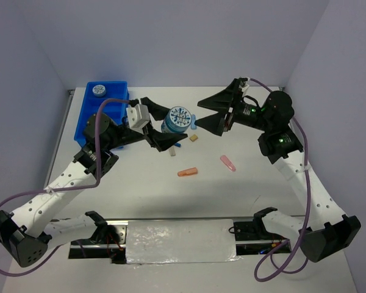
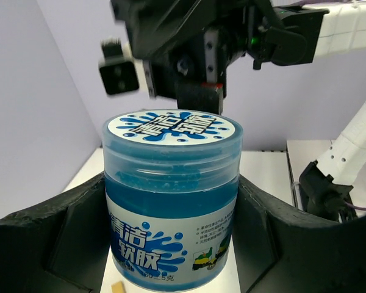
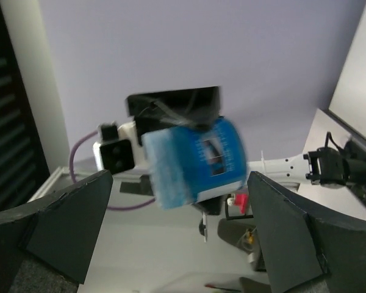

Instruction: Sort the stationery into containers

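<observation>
A blue jar of cleaning gel (image 1: 176, 119) with a printed white lid is held upright in the air by my left gripper (image 1: 169, 125); in the left wrist view the jar (image 2: 171, 207) fills the space between its fingers. Facing it from the right, my right gripper (image 1: 208, 113) is open and empty, a little apart from the jar. In the right wrist view the jar (image 3: 195, 162) is blurred, beyond the open fingers.
A blue bin (image 1: 84, 121) at the back left holds a round lidded item (image 1: 99, 90). An orange item (image 1: 187, 172), pink item (image 1: 227, 163), yellow block (image 1: 193, 138) and several other small items lie mid-table. The front of the table is clear.
</observation>
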